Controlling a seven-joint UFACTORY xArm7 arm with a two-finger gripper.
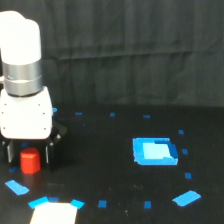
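At the left of the camera view, a small red block (30, 161) is right below the white arm's hand. My gripper (30, 158) has its dark fingers around or just above the block. The block's upper side is in plain view below the hand. Whether the fingers touch the block, and how far apart they stand, is too small and dark to tell. The block appears near the dark table surface, and any gap beneath it cannot be made out.
A blue-edged square with a white middle (157, 151) lies to the right. A pale square (53, 213) is at the front left edge. Blue tape pieces (186, 198) dot the black table. The table's middle is otherwise clear, with a dark curtain (130, 50) behind.
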